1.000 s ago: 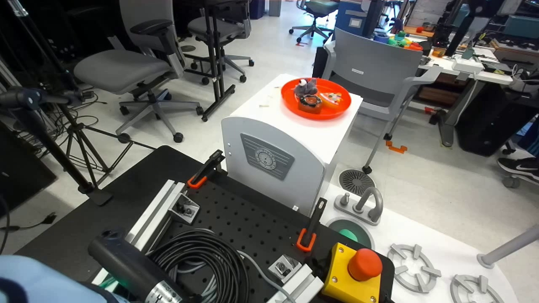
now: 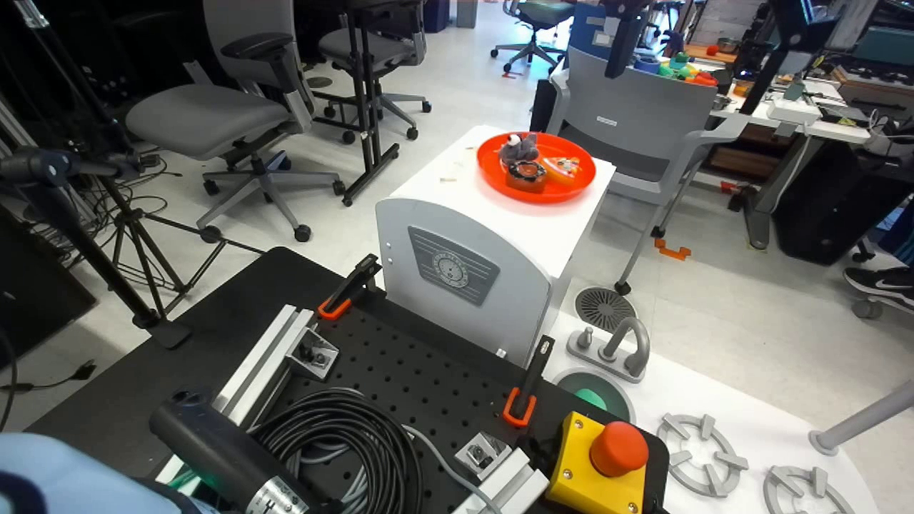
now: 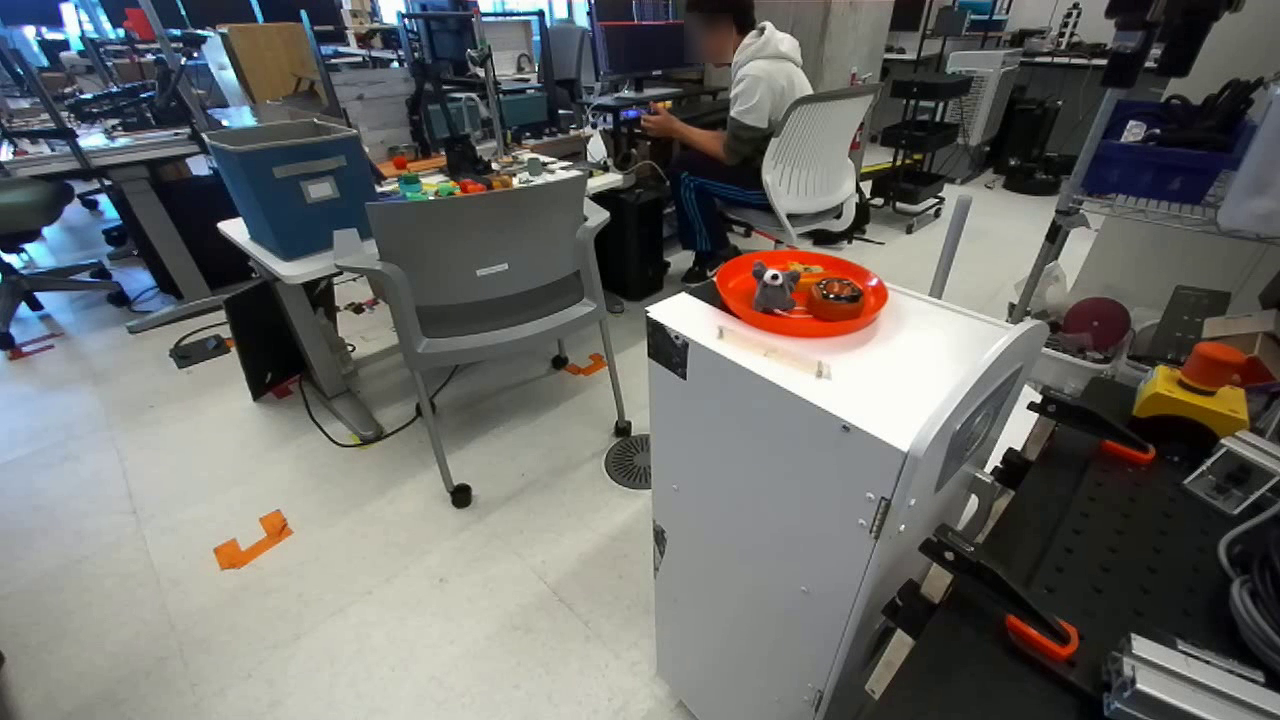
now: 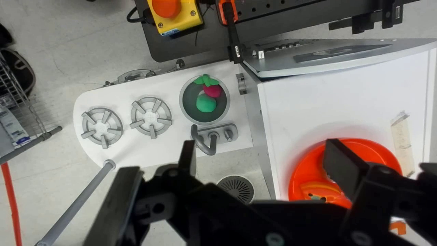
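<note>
My gripper is open in the wrist view, its fingers wide apart and nothing between them. It hangs high above the play kitchen, its fingers also showing at the top of exterior view 1. On the white cabinet top point(image 2: 463, 184) sits an orange-red plate point(image 2: 548, 196). The plate holds a small grey plush animal point(image 3: 775, 288), a round brown toy food point(image 3: 836, 298) and an orange toy piece point(image 4: 323, 192). Down in the sink basin point(image 4: 189, 107) lie a green round toy point(image 4: 206, 103) and a magenta toy point(image 4: 213, 91) with green leaves. My right finger hides part of the plate in the wrist view.
A grey faucet point(image 4: 200, 143) stands beside the sink, with two stove burners point(image 4: 150, 117) farther along the counter. Black clamps point(image 2: 533, 377) and a yellow box with a red button point(image 2: 600, 467) edge the dark table. A grey chair point(image 3: 480, 258) stands near the cabinet.
In exterior view 1 my fingers hang lower and slightly farther left than a second ago. The plate, the toys and the sink look unmoved.
</note>
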